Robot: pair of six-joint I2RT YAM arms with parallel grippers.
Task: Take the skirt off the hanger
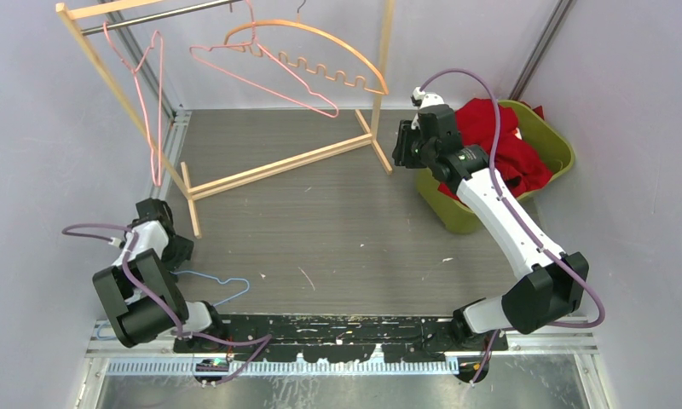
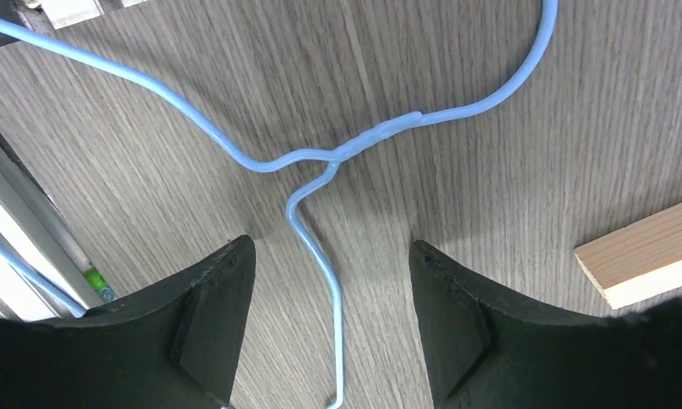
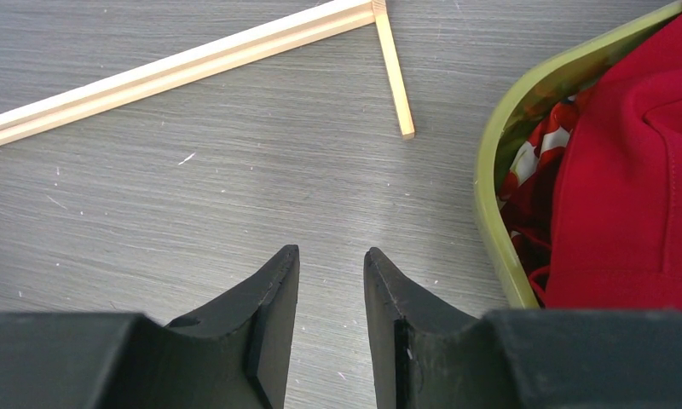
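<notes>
Two empty pink hangers and an orange hanger hang on the rack, with no skirt on them. Red cloth lies in the green bin at the right. A blue wire hanger lies on the floor beneath my left gripper, which is open with the hanger's hook between its fingers, not yet gripped. My right gripper stands partly open, empty, beside the bin, above bare floor.
The rack's wooden base crosses the back of the floor, and its end piece is near my left gripper. The middle floor is clear. Walls close in on both sides.
</notes>
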